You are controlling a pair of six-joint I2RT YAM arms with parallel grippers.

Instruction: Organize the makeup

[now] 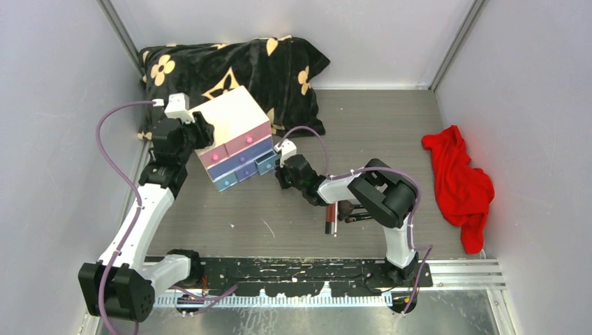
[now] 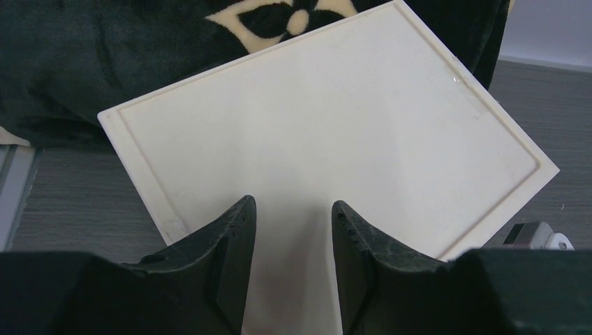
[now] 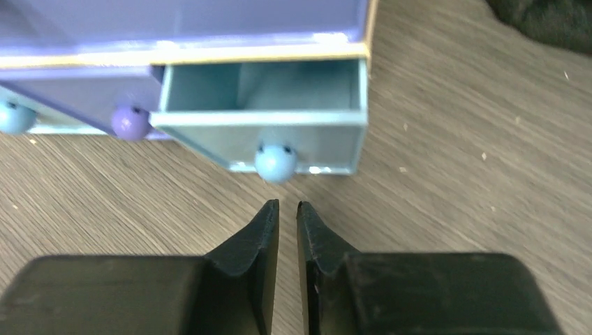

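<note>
The white-topped organizer (image 1: pixel 230 118) has pink, blue and light-blue drawers. Its bottom right light-blue drawer (image 3: pixel 260 120) stands pulled out, and what I can see of its inside is empty. My right gripper is shut to a narrow slit just in front of the blue knob (image 3: pixel 276 165), with nothing visible between the fingers. Over the organizer's white top, my left gripper is open, its fingers apart and empty. Makeup pencils or tubes (image 1: pixel 331 219) and brushes (image 1: pixel 357 217) lie on the table, partly under the right arm.
A black patterned blanket (image 1: pixel 297 66) lies behind the organizer. The red cloth (image 1: pixel 457 185) is at the right wall. Table surface (image 1: pixel 377 125) is free at the back right, and also in front of the organizer.
</note>
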